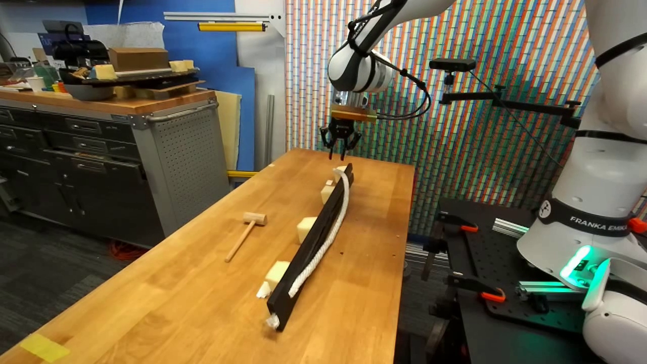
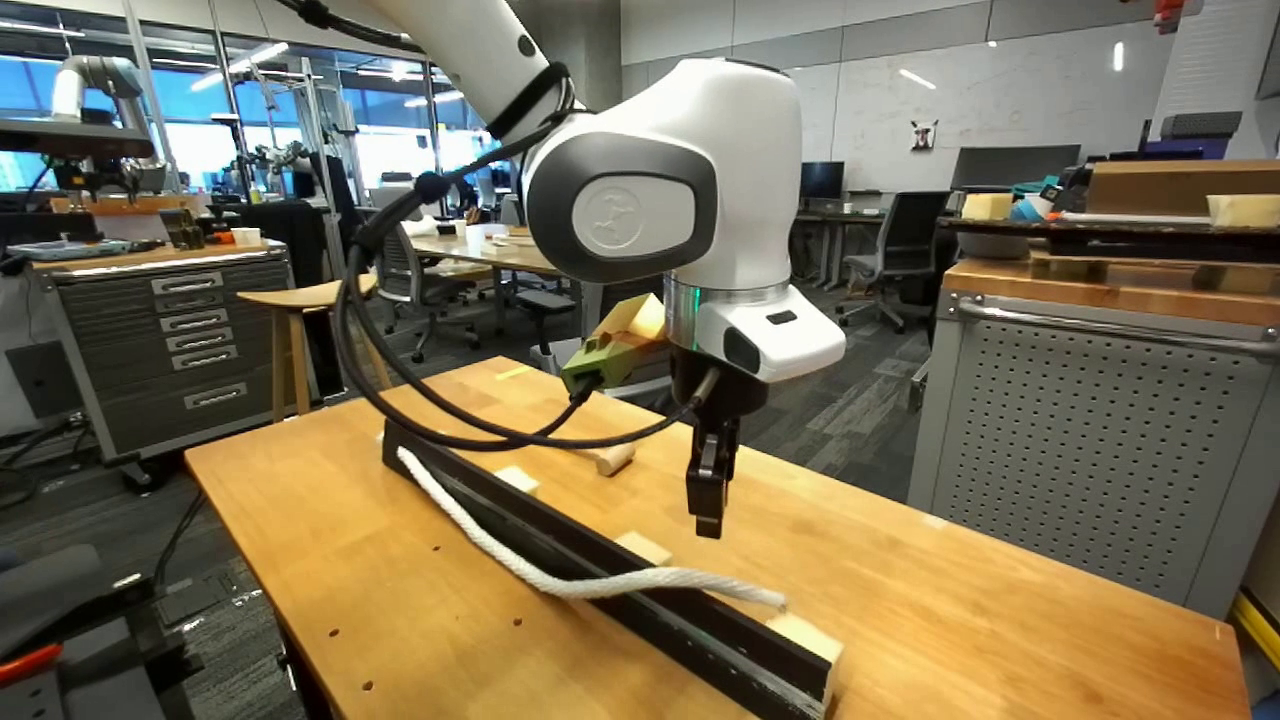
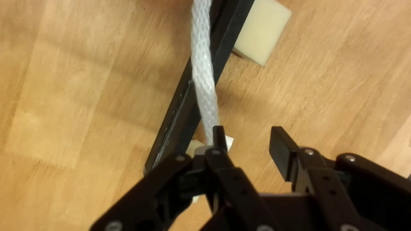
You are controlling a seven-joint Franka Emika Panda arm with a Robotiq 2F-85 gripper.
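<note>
A long black channel (image 1: 324, 221) lies along the table, tipped on its side, with a white rope (image 1: 330, 236) running along it. In exterior view 2 the rope (image 2: 576, 587) bows out over the channel's (image 2: 534, 516) near edge, and its free end rests by the nearest block. My gripper (image 1: 337, 156) hangs above the far end of the channel, its fingers apart and nothing between them. In the wrist view the gripper has its left finger overlapping the view of the rope (image 3: 203, 69), so the rope's end is hidden there.
Pale yellow blocks (image 1: 307, 228) stand along the channel's left side. A wooden mallet (image 1: 255, 218) lies farther left. A yellow tape patch (image 1: 45, 347) marks the table's near left corner. The table (image 1: 370, 285) is bare to the channel's right.
</note>
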